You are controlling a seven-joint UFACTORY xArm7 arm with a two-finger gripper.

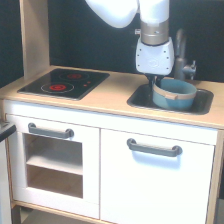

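A blue-grey pot (176,101) sits low over the sink at the right of the counter, its rim seeming a little tilted. From above, the white arm reaches down to the pot's left side. My gripper (153,79) meets the rim there and appears shut on it, though the dark fingers are small and partly lost against the pot. Whether the pot's base touches the sink floor is hidden.
The dark sink basin (140,97) surrounds the pot, with a dark faucet (181,58) close behind. At the left lies a black stovetop (62,83) with red rings. Bare wooden counter (116,92) separates stove and sink. Cabinet doors are below.
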